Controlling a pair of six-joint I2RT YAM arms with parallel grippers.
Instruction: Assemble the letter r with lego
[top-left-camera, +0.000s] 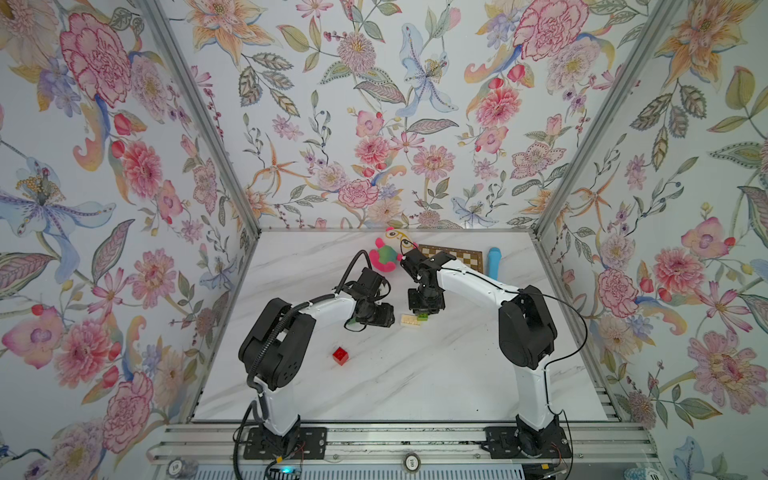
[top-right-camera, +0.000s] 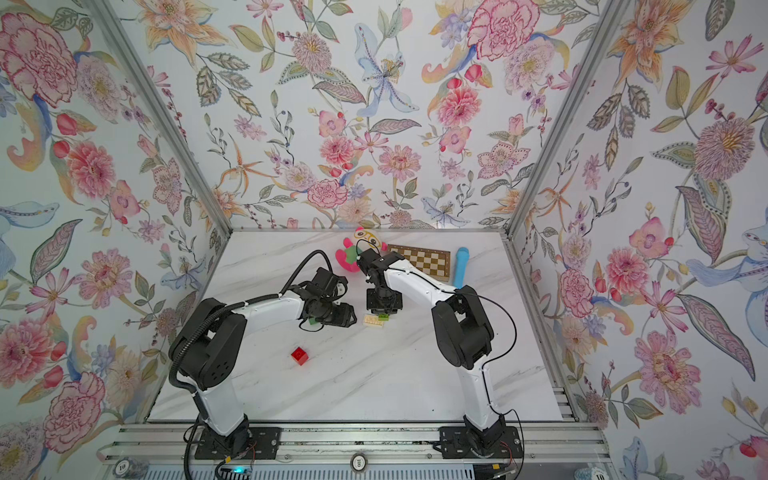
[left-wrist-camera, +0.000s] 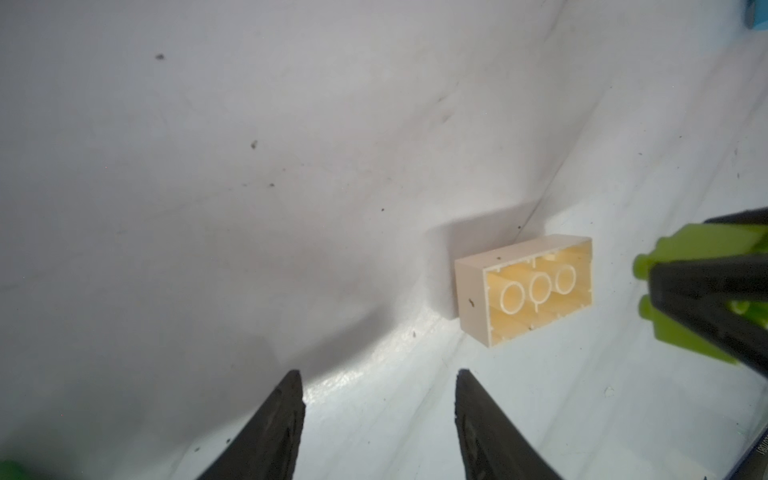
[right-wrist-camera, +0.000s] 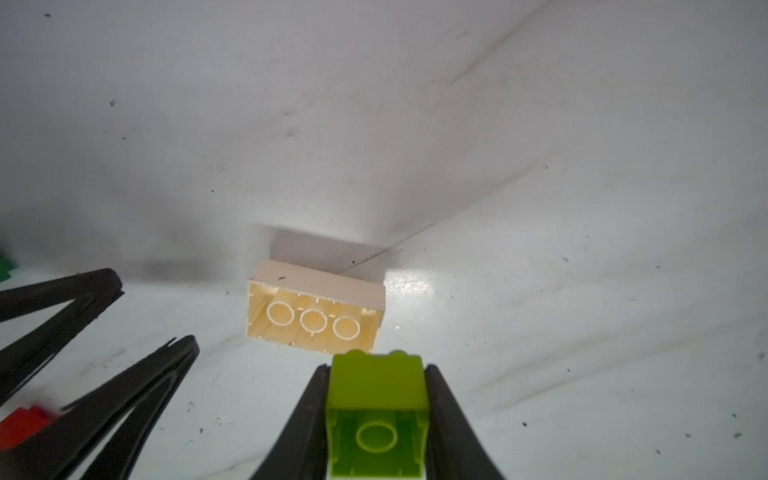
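A cream brick (left-wrist-camera: 473, 304) lies on its side on the table, its hollow underside and tubes showing. My left gripper stands open to one side of it, with bare table between the fingertips. My right gripper is shut on a light green brick, held just beside the cream brick and apart from it in the left wrist view. A red brick (top-left-camera: 341, 355) rests alone toward the front left. Part of a darker green brick (top-left-camera: 353, 325) shows under the left arm, mostly hidden.
At the back are a pink and green toy (top-left-camera: 385, 254), a checkered board (top-left-camera: 460, 256) and a blue object (top-left-camera: 493, 262). Both grippers work close together near the table's middle. The front and right of the table are otherwise clear.
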